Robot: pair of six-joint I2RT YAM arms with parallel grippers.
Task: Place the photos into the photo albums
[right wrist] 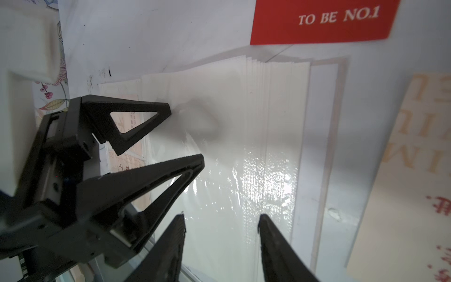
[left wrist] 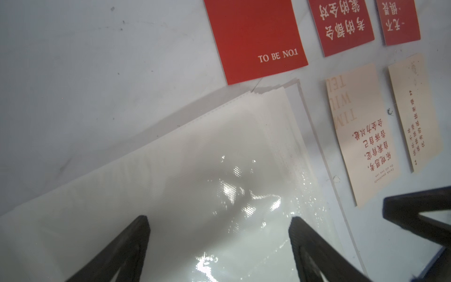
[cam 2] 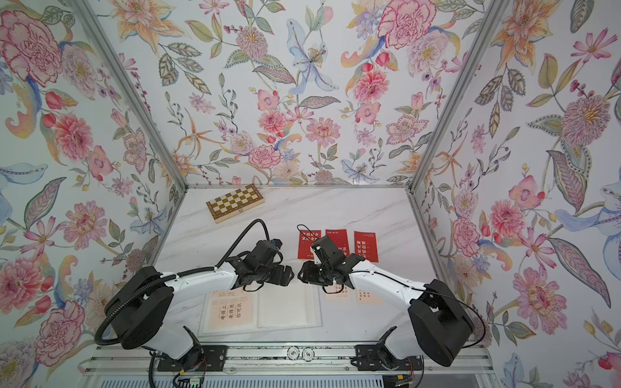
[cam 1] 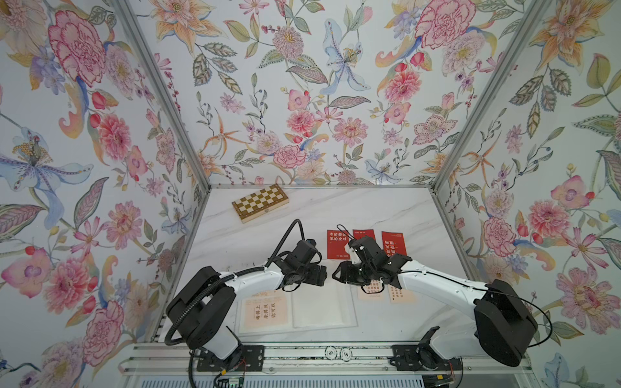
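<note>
An open album with clear sleeves [right wrist: 225,108] lies front centre, beige printed cards on its left side [cam 1: 265,313]. My left gripper hangs over the sleeves, open and empty. My right gripper is also open and empty over the album, just right of the left one, whose fingers show in the right wrist view. Behind the album lie red photo cards, one reading TO BE NO.1 [left wrist: 256,37]. Beige cards [left wrist: 361,136] lie to the album's right.
A wooden chessboard [cam 1: 258,201] sits at the back left. The table's back centre and far right are clear.
</note>
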